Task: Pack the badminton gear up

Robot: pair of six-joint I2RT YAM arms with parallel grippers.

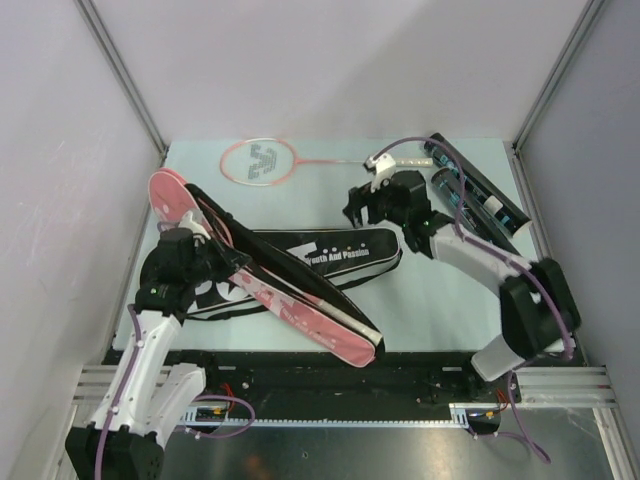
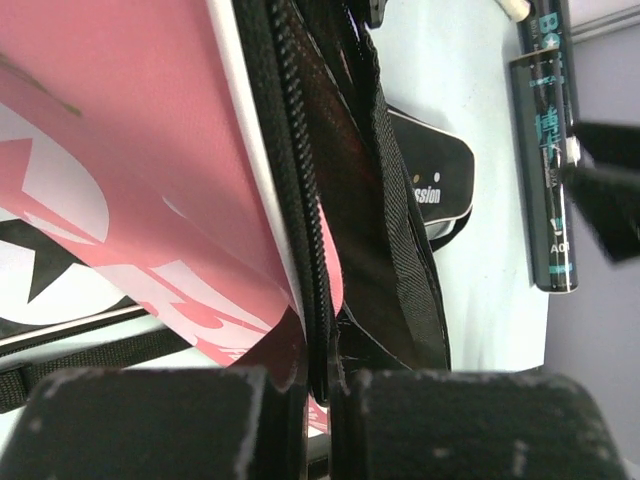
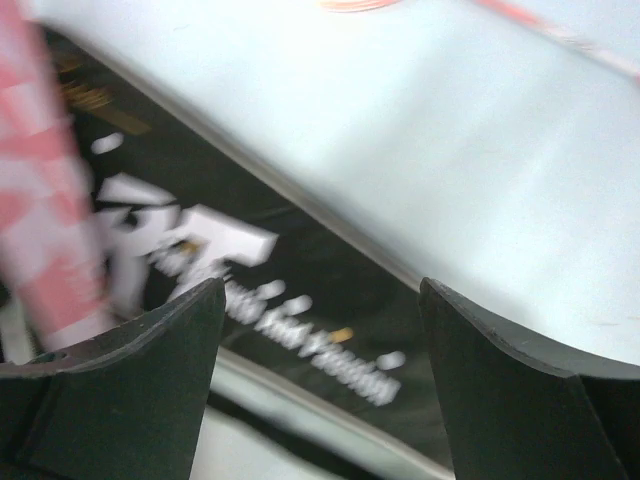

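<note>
A pink and black racket bag lies unzipped across the left half of the table, with a white racket handle inside its opening. My left gripper is shut on the bag's zippered edge. Under it lies a second, black bag with white lettering, also visible in the right wrist view. A pink racket lies at the back, its grip pointing right. My right gripper stands open above the table, between the black bag and the racket's grip; nothing shows between its fingers.
Two black shuttlecock tubes, a rear tube and a front tube, lie side by side at the right; the right forearm partly covers the front one. Bare table shows at the right front.
</note>
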